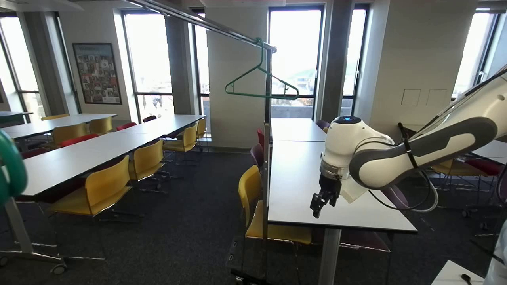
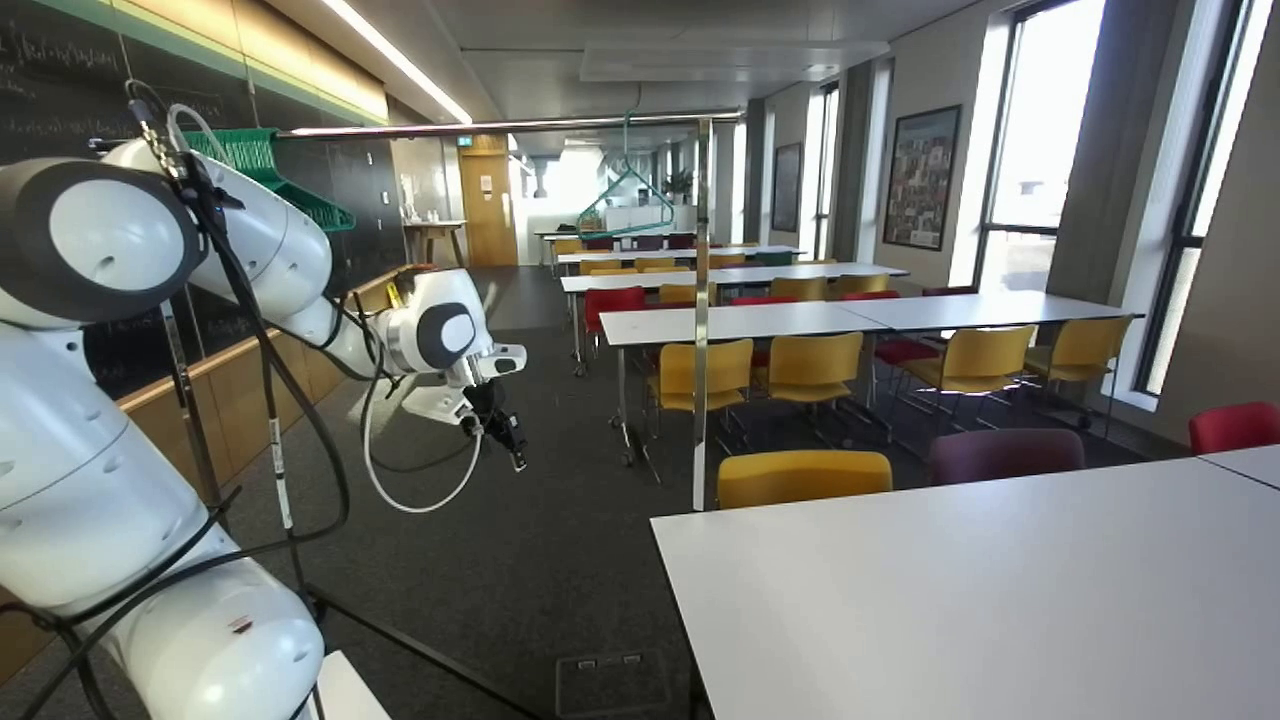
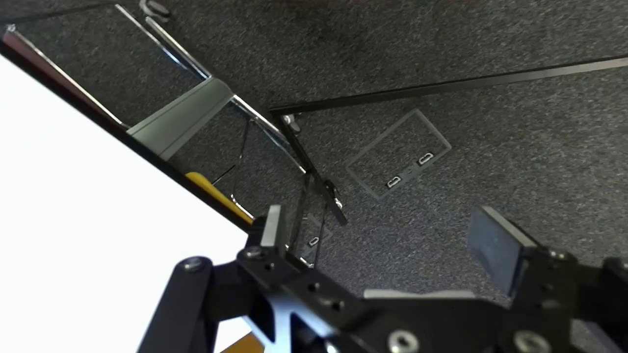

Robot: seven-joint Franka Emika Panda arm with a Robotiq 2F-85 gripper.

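Note:
A green hanger (image 1: 261,95) hangs by its hook near the end of the metal rail (image 1: 214,28) in exterior view 1. My gripper (image 1: 324,207) is well below and to the right of it, pointing down, with nothing between its spread fingers. In exterior view 2 the same hanger (image 2: 626,226) dangles from the rail, apart from my gripper (image 2: 518,458). The wrist view shows both fingers wide apart over the carpet; no hanger appears there.
More green hangers (image 2: 246,156) are bunched at the rail's other end. The rack's upright post (image 2: 703,312) stands beside the hanger. A white table (image 2: 960,576) lies close by, and a rack foot (image 3: 447,87) crosses the floor.

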